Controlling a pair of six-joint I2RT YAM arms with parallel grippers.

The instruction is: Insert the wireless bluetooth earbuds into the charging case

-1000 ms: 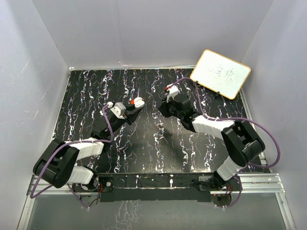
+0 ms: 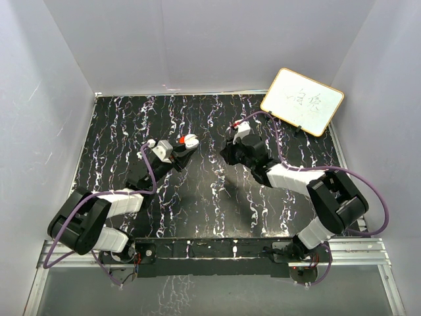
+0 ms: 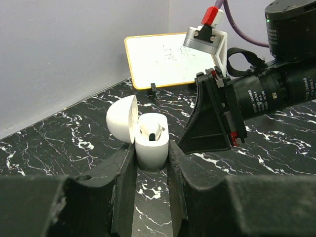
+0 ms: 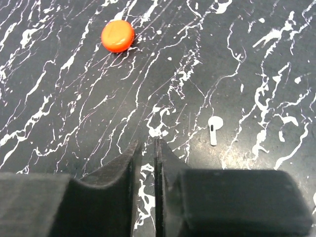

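My left gripper is shut on the white charging case [image 3: 150,129], which it holds up off the table with the lid [image 3: 121,118] swung open. A slot with a dark mark shows inside; whether a bud sits in there I cannot tell. On the dark marbled table a white earbud [image 4: 215,129] lies with its stem, ahead and to the right of my right gripper. That gripper is partly open, a narrow empty gap between its fingers. At the right edge of the right wrist view a white bit, cut off, cannot be identified.
A round orange object [image 4: 117,36] lies on the table, in the upper left of the right wrist view. A whiteboard [image 2: 302,102] leans at the back right. The table's front middle is bare, and grey walls enclose the sides and back.
In the top view my right arm has shifted slightly to the right and toward the front. The left arm and the case are almost unmoved.
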